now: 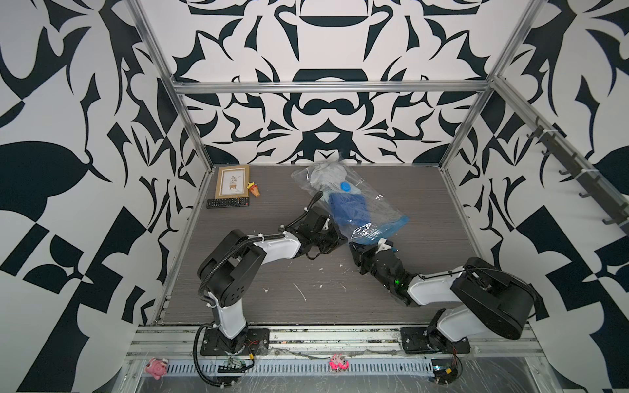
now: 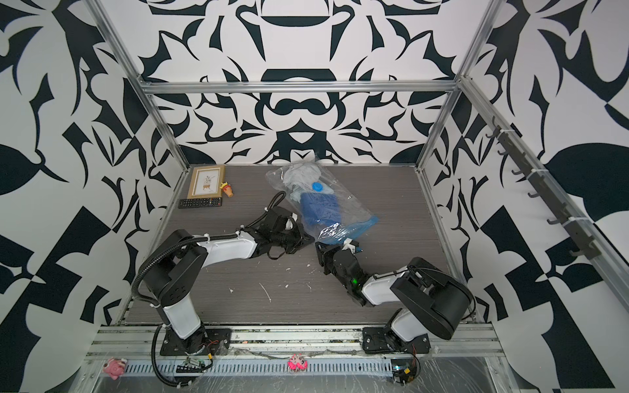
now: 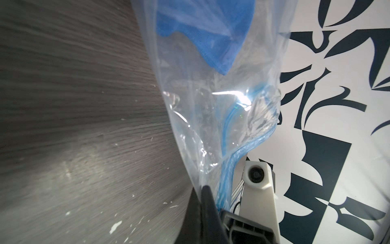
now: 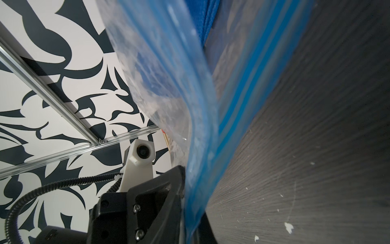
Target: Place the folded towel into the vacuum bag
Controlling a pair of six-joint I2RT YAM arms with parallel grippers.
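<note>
The clear vacuum bag (image 1: 374, 199) lies across the back middle of the table, its blue-edged mouth facing the front right. Inside it shows the blue folded towel (image 1: 350, 208), seen through the film. At the bag's near left corner, my left gripper (image 1: 344, 241) is shut, with the thin film and blue strip (image 3: 224, 191) running in at its fingertips. My right gripper (image 1: 354, 246) is shut on the bag's blue zip edge (image 4: 203, 179), close beside the left one. In the right wrist view the mouth strips spread apart above the fingers, with towel (image 4: 206, 16) between them.
A picture frame (image 1: 232, 182), a black remote (image 1: 228, 203) and a small toy (image 1: 253, 189) sit at the back left. A round blue valve (image 1: 345, 186) is on the bag. Table room is free at right and front.
</note>
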